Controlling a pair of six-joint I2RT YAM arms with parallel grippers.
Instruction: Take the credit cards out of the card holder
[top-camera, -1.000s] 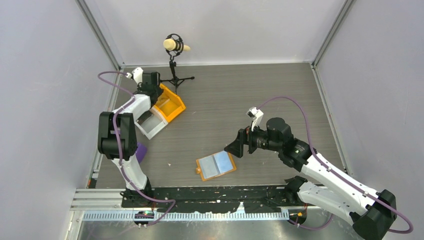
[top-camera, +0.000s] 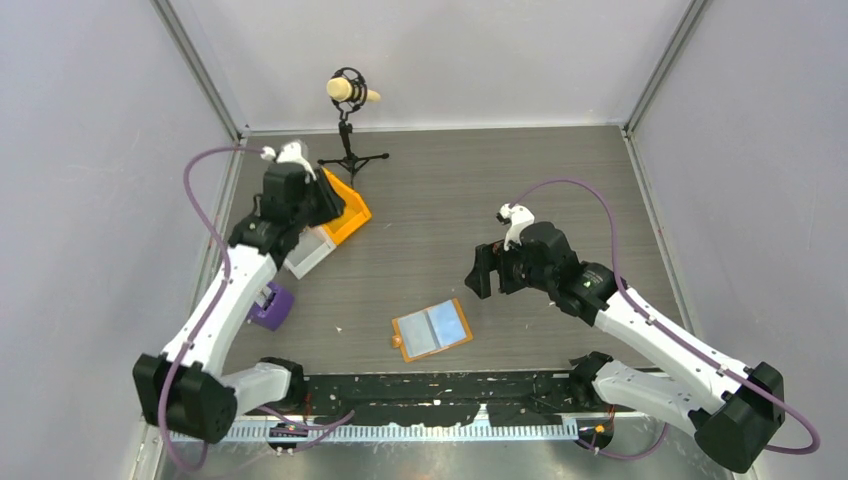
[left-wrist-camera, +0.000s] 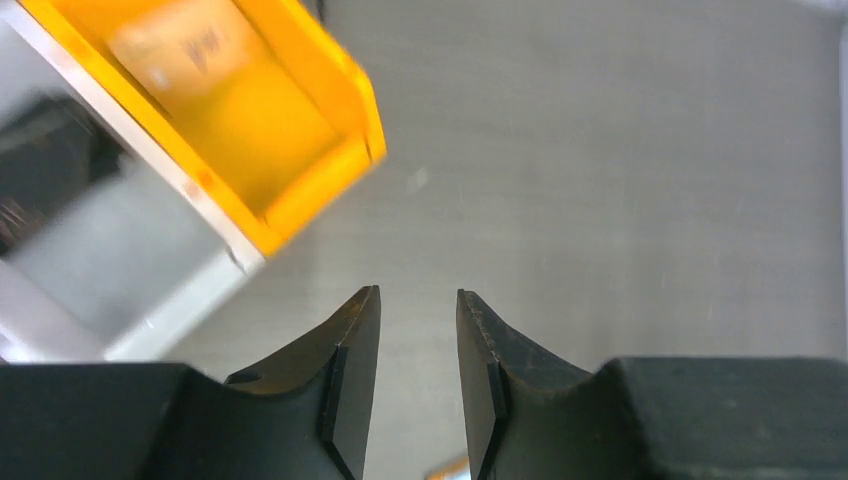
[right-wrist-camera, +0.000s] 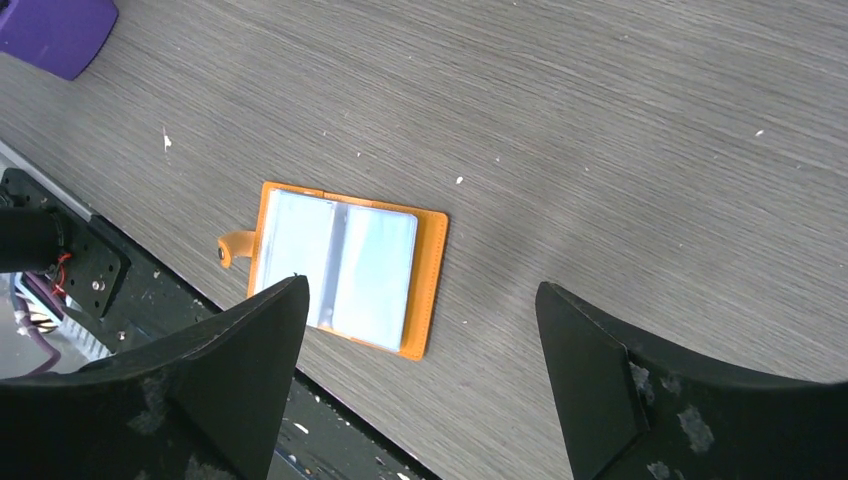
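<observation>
The card holder (top-camera: 432, 330) lies open and flat near the table's front edge, orange at its border with two clear pale sleeves; in the right wrist view the holder (right-wrist-camera: 427, 285) shows a small orange strap at its left side. No card can be made out in the sleeves. My right gripper hangs above and to the right of the holder, open, nothing between its fingers. Over the bins at the back left, my left gripper is partly open and empty. Only an orange corner of the holder (left-wrist-camera: 450, 468) peeks in at the bottom of the left wrist view.
A yellow bin (left-wrist-camera: 265, 120) with a tan item (left-wrist-camera: 185, 50) inside adjoins a white-grey bin (top-camera: 309, 253) that holds something dark. A purple container (top-camera: 271, 306) stands at the left, a black stand (top-camera: 347, 155) at the back. The middle and right of the table are clear.
My left arm has swung up and toward the front, and a little to the right, its gripper moving away from the bins. The right gripper has shifted slightly right and up, away from the holder, which has not moved.
</observation>
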